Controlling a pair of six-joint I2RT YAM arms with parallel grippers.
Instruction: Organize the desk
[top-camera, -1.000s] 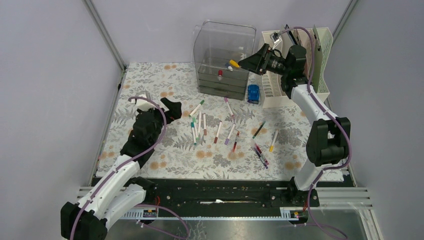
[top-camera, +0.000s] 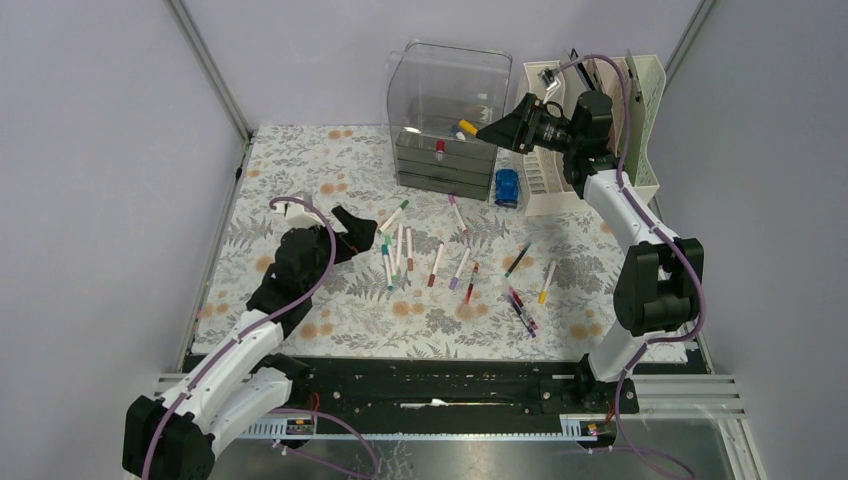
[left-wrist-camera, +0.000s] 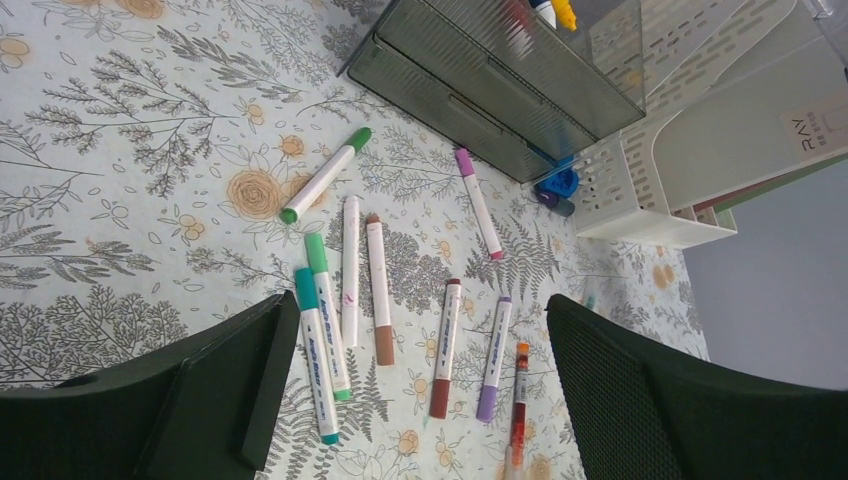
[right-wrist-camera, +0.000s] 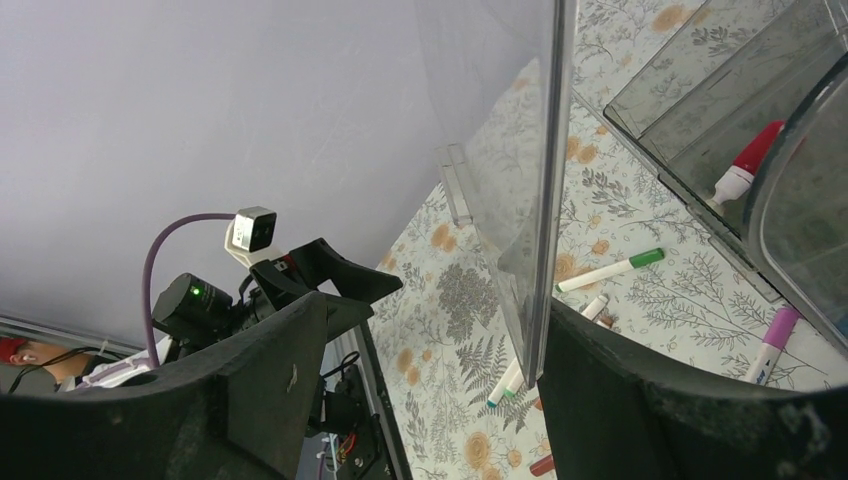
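Note:
My left gripper (top-camera: 357, 228) stands open and empty above the scattered markers, among them a green one (left-wrist-camera: 325, 176), a teal one (left-wrist-camera: 316, 356) and a brown one (left-wrist-camera: 446, 348). My right gripper (top-camera: 490, 130) is up at the clear organizer (top-camera: 430, 80); in the right wrist view a clear panel edge passes between its part-open fingers, and whether they touch it cannot be told. Inside the organizer lie a red item (right-wrist-camera: 750, 160) and a yellow one (top-camera: 468, 127).
A white file rack (top-camera: 645, 120) with folders stands at the back right, a blue object (top-camera: 506, 186) beside the organizer. The desk's left part (top-camera: 250, 170) is clear.
My left gripper has moved slightly right and downward in the top view. The right gripper has moved only very slightly; the markers lie unchanged.

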